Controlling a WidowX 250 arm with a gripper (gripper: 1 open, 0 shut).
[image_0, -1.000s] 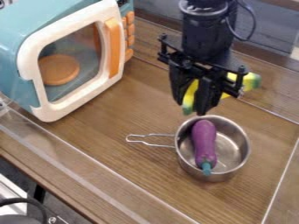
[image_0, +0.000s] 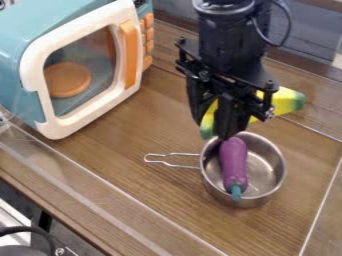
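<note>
My black gripper (image_0: 230, 114) hangs above the steel pot (image_0: 265, 184), shut on a yellow object with green tips (image_0: 209, 114), which looks like a toy banana. Its fingers partly hide that object. In the pot lies a purple eggplant (image_0: 233, 161) with a teal tip pointing to the front. Behind the gripper a second yellow piece (image_0: 287, 99) with a green end shows at the right; whether it is separate from the held one I cannot tell.
A toy microwave (image_0: 54, 30) with an orange plate inside stands at the upper left. The wooden counter (image_0: 120, 180) is clear left of the pot's wire handle. A dark gap lies at the lower left.
Over the last second my gripper has shifted slightly, with the yellow object between its fingers moving along with it. The pot and eggplant look unchanged.
</note>
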